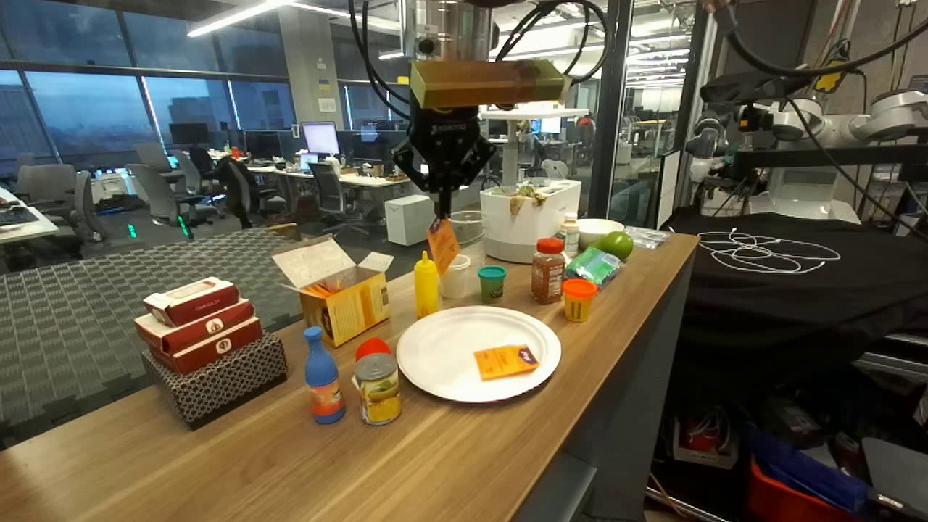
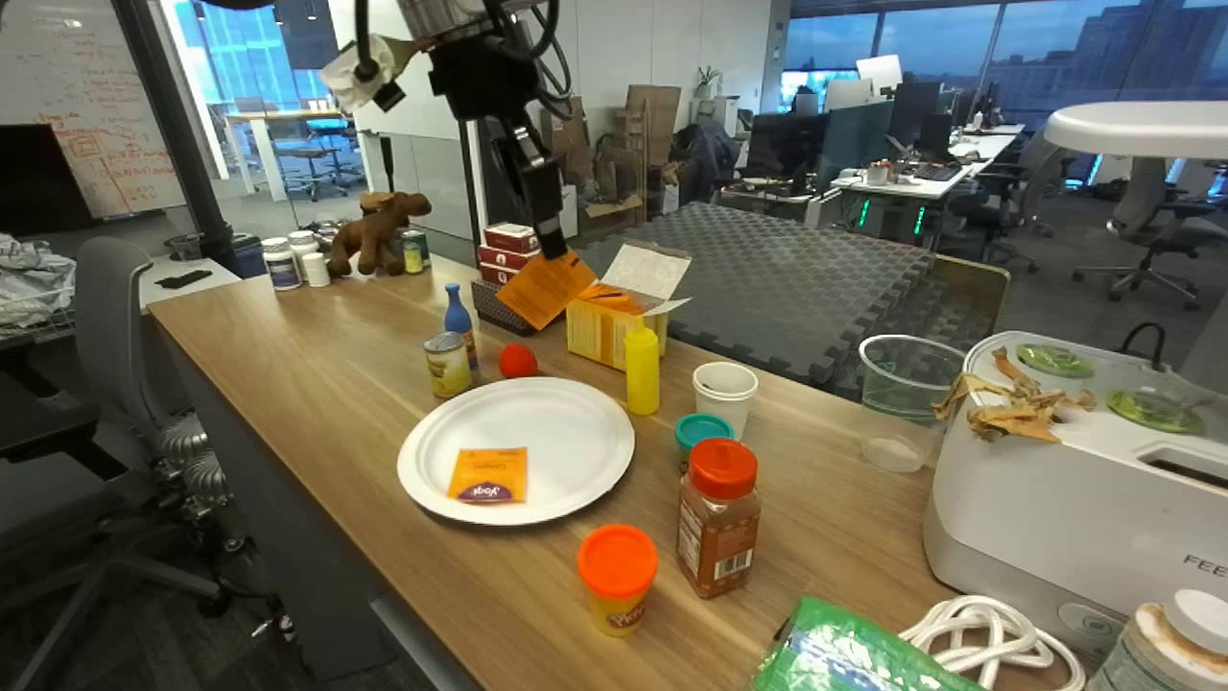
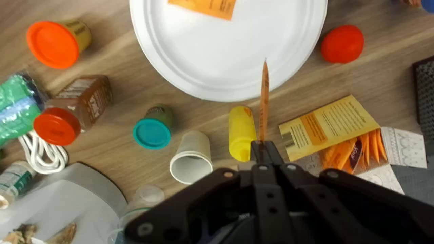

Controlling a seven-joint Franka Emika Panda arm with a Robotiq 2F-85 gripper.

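Observation:
An orange tea packet hangs from my gripper, whose fingers are shut on one end of it. In the wrist view that packet shows edge-on, reaching out from the shut fingertips. A second orange packet lies flat on the white plate. Behind the plate stands the yellow tea box, its lid flaps up and several orange packets inside. My gripper is well above the table, over the area near the box and the yellow bottle.
Round the plate stand a red ball, a can, a blue bottle, a spice jar, play-dough tubs and white cups. Bare wood lies at the table's front left.

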